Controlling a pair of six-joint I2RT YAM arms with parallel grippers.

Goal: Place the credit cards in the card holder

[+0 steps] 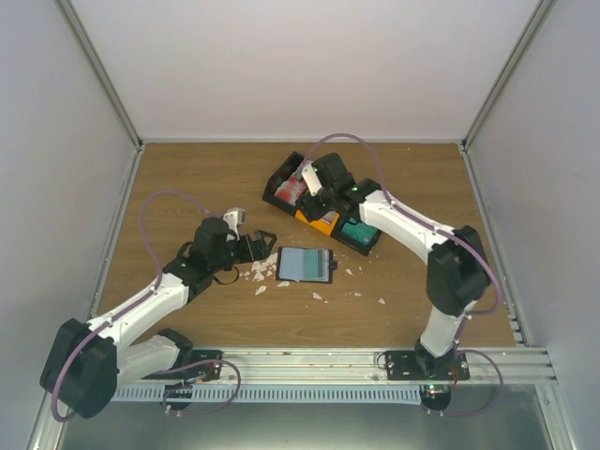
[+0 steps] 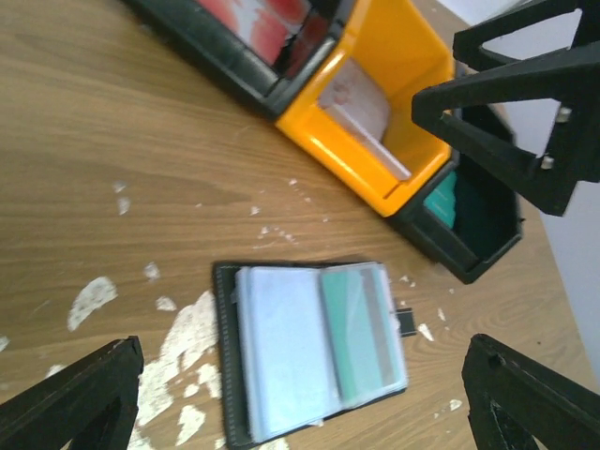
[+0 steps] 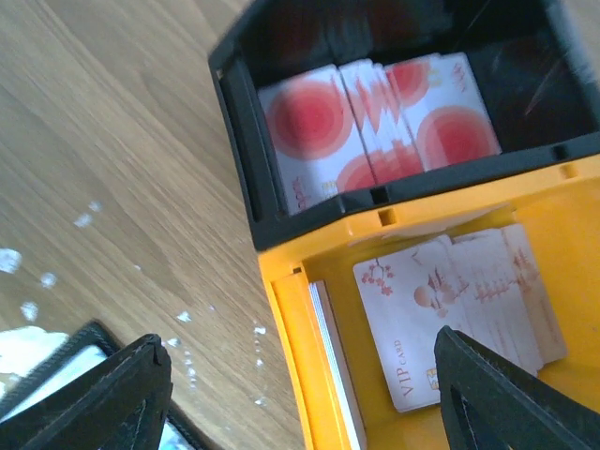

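Observation:
The card holder (image 1: 305, 264) lies unfolded on the table, with a pale blue card (image 2: 286, 342) and a teal card (image 2: 345, 328) in it. Beside it, to the left, my left gripper (image 1: 265, 246) stands open and empty. White cards (image 3: 450, 309) sit in the yellow tray; one thin card (image 3: 336, 366) leans on edge against its wall. Red-and-white cards (image 3: 375, 122) lie in a black tray. Over the trays, my right gripper (image 1: 309, 195) is open with nothing between its fingers. Green cards (image 1: 358, 231) are in the other black tray.
The yellow tray (image 2: 380, 202) stands between the two black trays, joined in a slanted row behind the holder. White flakes or marks (image 1: 261, 291) dot the wood around the holder. Free table lies on both sides.

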